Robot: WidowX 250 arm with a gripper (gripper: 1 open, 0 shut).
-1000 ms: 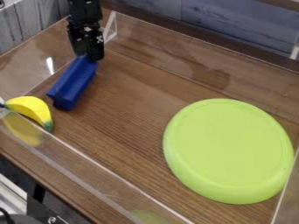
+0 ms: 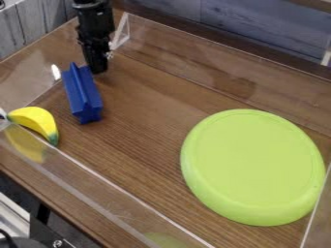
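Note:
My black gripper (image 2: 96, 60) hangs at the upper left, just above and behind the upper end of a long blue block (image 2: 83, 95); its fingertips are small and dark, with nothing visible between them. The block lies on the wooden table, angled slightly from upper left to lower right. Below and left of it sits a yellow banana-like object (image 2: 33, 121). A large bright green round plate or lid (image 2: 251, 169) fills the lower right.
Clear walls edge the wooden surface (image 2: 175, 97) along the lower left, right and upper left. The middle and upper right of the table are free.
The blue block has turned from leaning up-right to leaning up-left, its upper end moving left. My gripper has shifted slightly around that end.

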